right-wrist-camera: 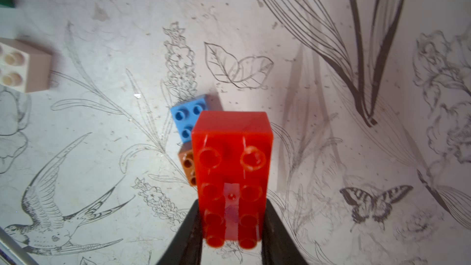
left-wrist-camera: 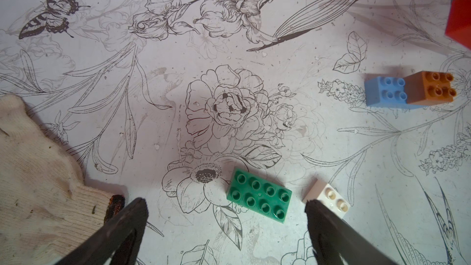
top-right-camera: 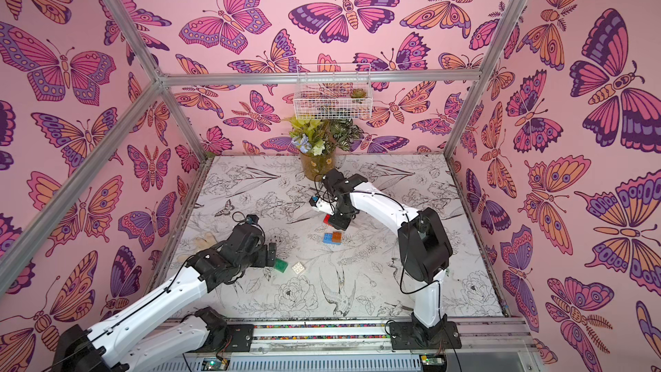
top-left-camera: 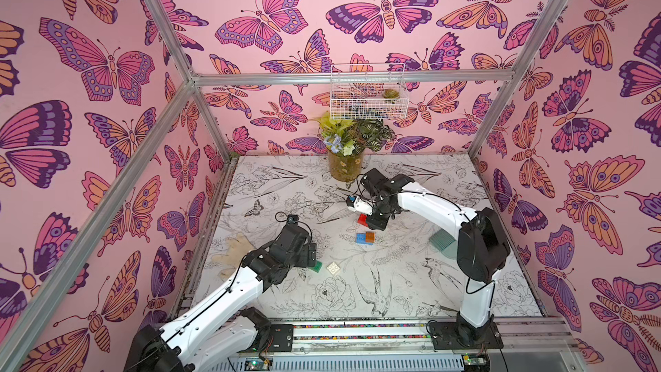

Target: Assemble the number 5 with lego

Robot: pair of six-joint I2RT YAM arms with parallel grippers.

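Note:
A red brick (right-wrist-camera: 233, 166) sits between the fingers of my right gripper, which is shut on it. In the left wrist view this red brick (left-wrist-camera: 460, 22) looks raised above the table. Below it a blue brick and an orange-brown brick lie end to end; the red one partly covers them in the right wrist view. My left gripper is open and empty, low over the near left. Ahead of it lie a green brick (left-wrist-camera: 259, 195) and a cream-white brick (left-wrist-camera: 326, 197), a small gap between them.
A beige glove (left-wrist-camera: 44, 181) lies left of my left gripper. Towards the right side is a grey-green plate (top-left-camera: 442, 241), and a potted plant (top-left-camera: 344, 165) stands at the back. The table between glove and blue brick is mostly bare.

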